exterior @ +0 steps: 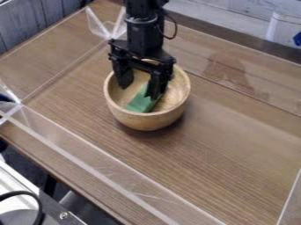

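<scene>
A wooden bowl (150, 117) sits on the table with a green object (143, 101) lying inside it. My black gripper (139, 74) is open over the bowl, its two fingers reaching down at the rim and into the upper part of the bowl, to either side of and above the green object. Whether a fingertip touches the green object cannot be told.
The wooden table (223, 149) is clear to the right and front of the bowl. A clear panel runs along its left side. A white wall stands at the back right, and white equipment with a cable is at the bottom left.
</scene>
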